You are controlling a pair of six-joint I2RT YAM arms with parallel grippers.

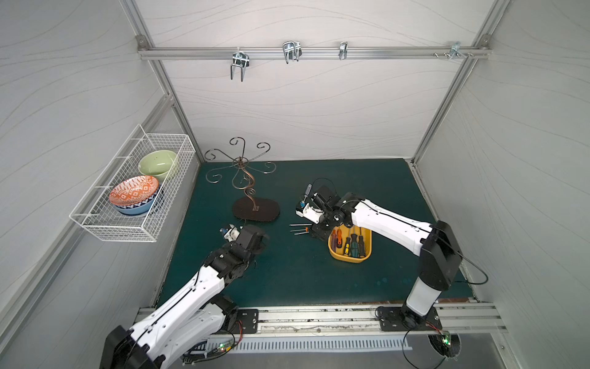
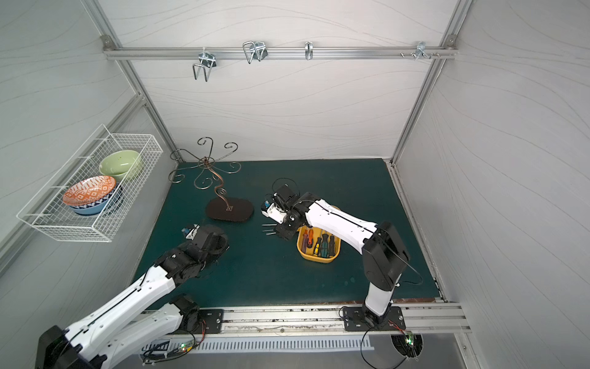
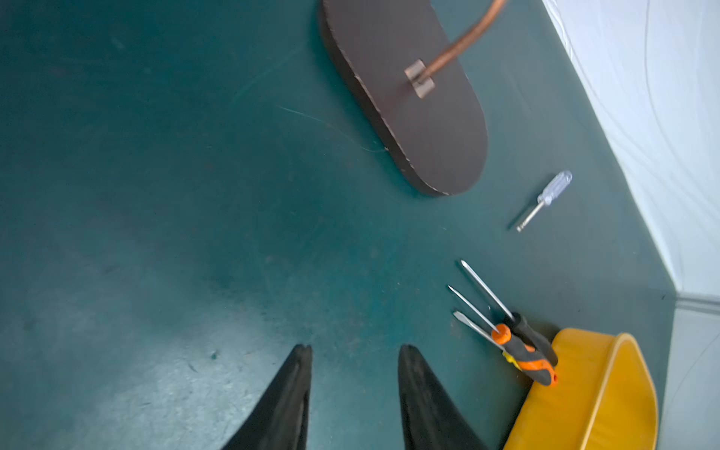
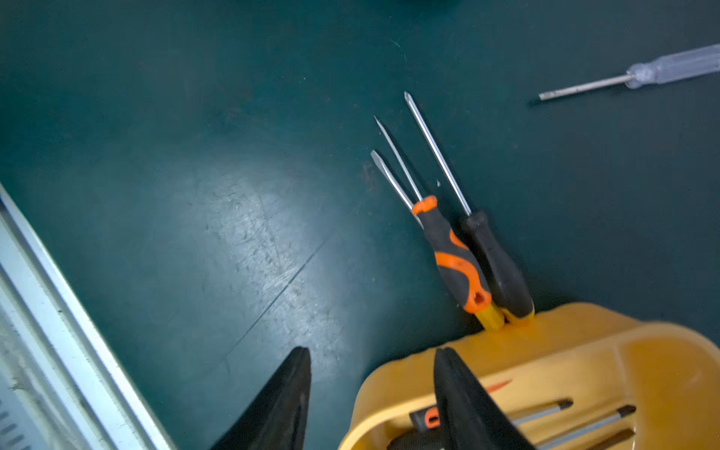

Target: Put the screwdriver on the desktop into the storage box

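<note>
Several screwdrivers, among them an orange-and-black one [image 4: 457,262] and a black one [image 4: 495,262], lie on the dark green desktop against the outside of the yellow storage box [image 4: 570,330], which holds other tools. A clear-handled screwdriver [image 4: 671,69] lies apart, farther back. My right gripper is open above the box's left end and these screwdrivers, with nothing between its fingers. My left gripper hangs part open and empty over bare desktop, left of the box and in front of the stand's base [image 3: 442,150].
A metal scroll stand rises at the back left. A white wire basket [image 1: 147,227] with bowls hangs on the left wall. Bare desktop surrounds the box, and a metal rail [image 4: 67,315] runs along the front edge.
</note>
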